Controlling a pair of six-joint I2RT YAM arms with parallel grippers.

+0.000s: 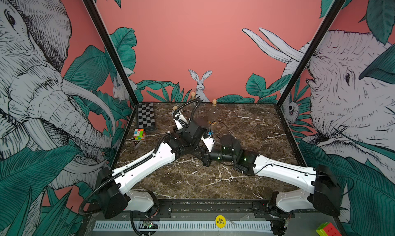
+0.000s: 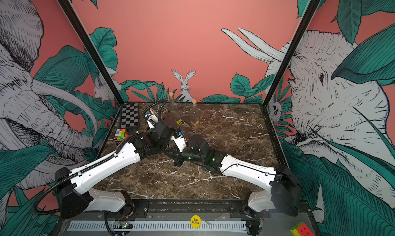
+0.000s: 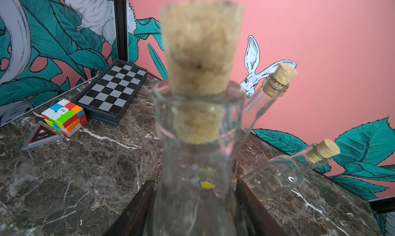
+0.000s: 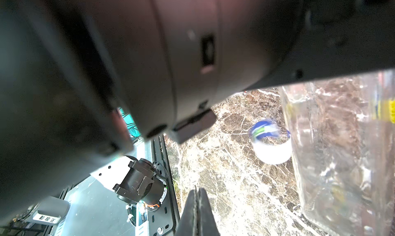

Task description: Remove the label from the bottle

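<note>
A corked glass bottle fills the middle of the left wrist view; my left gripper is shut on it below the neck. In the right wrist view, its clear body stands at the right, with a yellow patch at the edge. My right gripper is shut beside it, nothing visible between its fingertips. A curled white-and-blue strip, likely label material, is seen left of the bottle, blurred; whether it touches the bottle I cannot tell. In both top views the grippers are largely hidden behind the arms.
Two other corked bottles stand at the back. A chessboard, a Rubik's cube and an "ALL IN" triangle lie at the left. The table's right side is clear.
</note>
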